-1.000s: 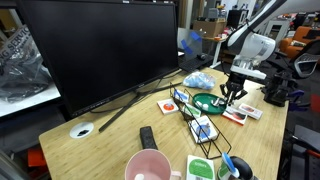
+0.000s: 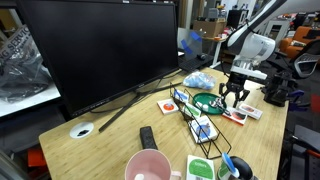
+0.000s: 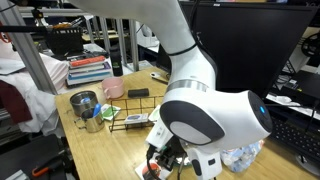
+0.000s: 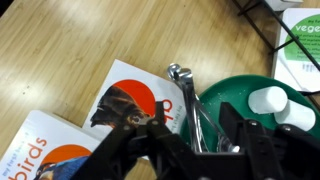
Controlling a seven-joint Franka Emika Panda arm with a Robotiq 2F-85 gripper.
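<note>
My gripper stands open over a silver metal utensil [image 4: 187, 85], perhaps tongs or a spoon. The utensil's shaft runs between the two dark fingers, and its lower end is hidden by the gripper. Beneath it, a green plate [image 4: 235, 90] bears two white cylindrical pieces [image 4: 268, 100]. In exterior view 1 the gripper [image 2: 236, 100] is low beside the green plate [image 2: 207, 103]. Whether the fingers touch the utensil I cannot tell.
Two cards, one reading "birds" [image 4: 45, 150] and another with an orange circle [image 4: 125, 88], lie left of the plate. A black wire rack [image 2: 195, 118] stands nearby. A pink mug [image 2: 148, 165], a remote [image 2: 147, 138] and a large monitor [image 2: 110, 50] are farther off.
The gripper has opened by the green plate. Other objects look unmoved.
</note>
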